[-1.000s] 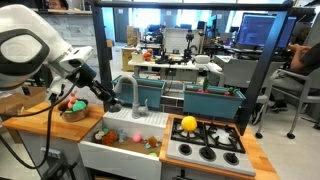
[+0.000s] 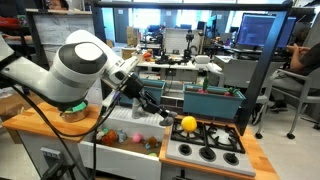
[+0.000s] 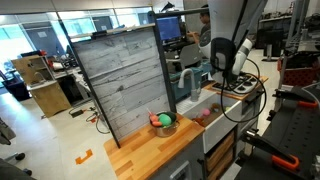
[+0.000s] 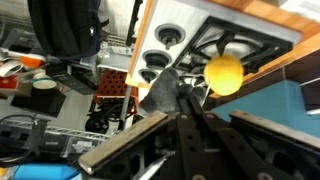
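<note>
My gripper is shut on a small grey item (image 4: 160, 92), seen in the wrist view between the fingertips and reaching out past them; what it is I cannot tell. In exterior view 1 the gripper (image 2: 167, 119) is over the right side of the sink, close to the stove's left edge. A yellow round object (image 2: 189, 124) rests at the back left of the stove (image 2: 222, 164), to the right of the gripper. The wrist view shows the same yellow object (image 4: 223, 75) beyond the fingers, apart from them.
The sink (image 2: 125, 160) holds several small colourful items. Left of it, a pot (image 3: 165, 128) with green and pink things inside stands on the wooden counter (image 3: 130, 155). Blue bins (image 2: 212, 105) line the back. A dark frame post rises behind the stove.
Over the last second the arm has swung right, from beside the pot, across the sink to the stove's left edge. The yellow object has stayed in place.
</note>
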